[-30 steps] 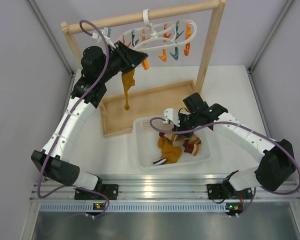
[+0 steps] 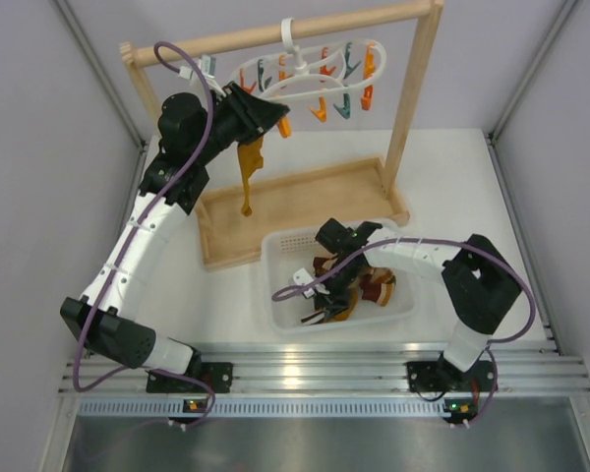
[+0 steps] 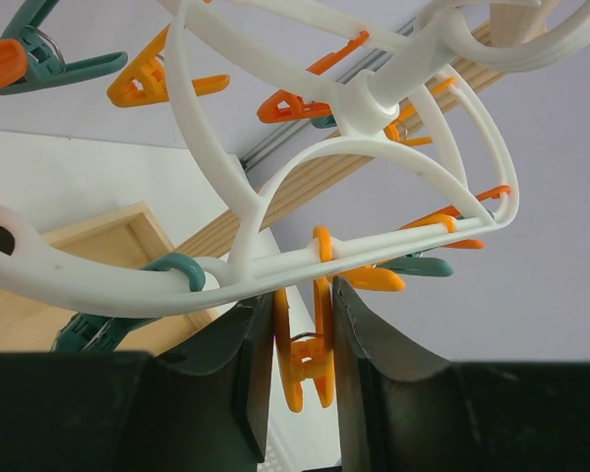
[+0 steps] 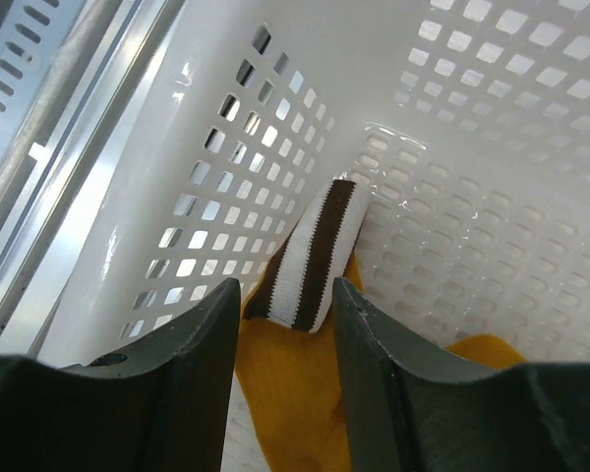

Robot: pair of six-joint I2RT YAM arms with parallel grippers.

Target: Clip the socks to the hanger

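My left gripper is shut on an orange clip (image 3: 324, 324) hanging from the white hanger (image 3: 202, 138). In the top view, a mustard sock (image 2: 249, 167) hangs below that area. My right gripper is part open inside the white basket (image 2: 285, 246), its fingers over a mustard sock with brown-and-white striped end (image 4: 313, 246). Another mustard piece (image 4: 482, 349) lies at the right of that view.
A wooden frame (image 2: 415, 88) carries the hanger with its orange and green clips. A shallow wooden tray (image 2: 305, 187) lies behind the basket. Free white surface shows right and left of it.
My right arm has moved left and toward the front, down over the striped sock at the basket's near corner. The left arm is almost unchanged.
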